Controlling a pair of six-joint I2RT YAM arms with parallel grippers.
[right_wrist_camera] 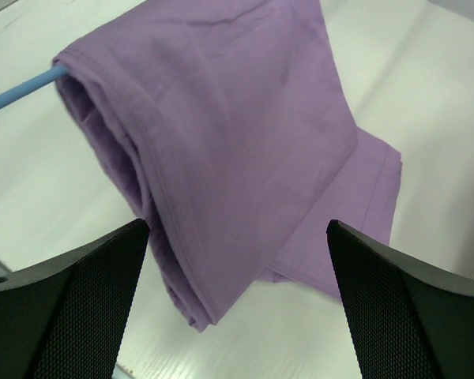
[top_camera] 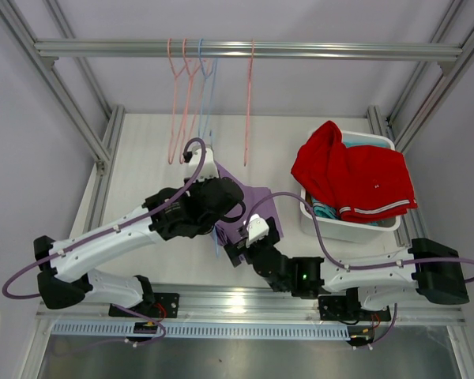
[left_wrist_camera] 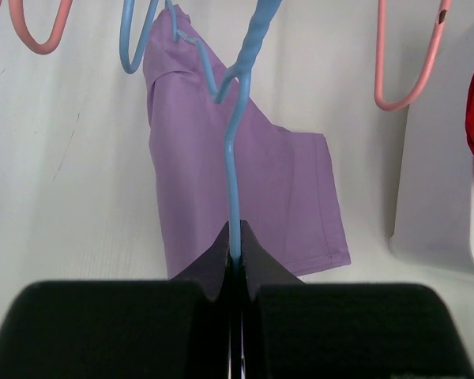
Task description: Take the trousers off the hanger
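Purple trousers hang folded over a blue hanger, part of them spreading lower over the white floor. My left gripper is shut on the blue hanger's wire, which runs upright through its view. In the top view it is mostly hidden by its own arm. My right gripper is open below and right of it, facing the folded trousers, with nothing seen held between its fingers.
Pink hangers and another blue one hang from the rail. A white bin with red and teal clothing stands at the right. The white floor is clear at the left.
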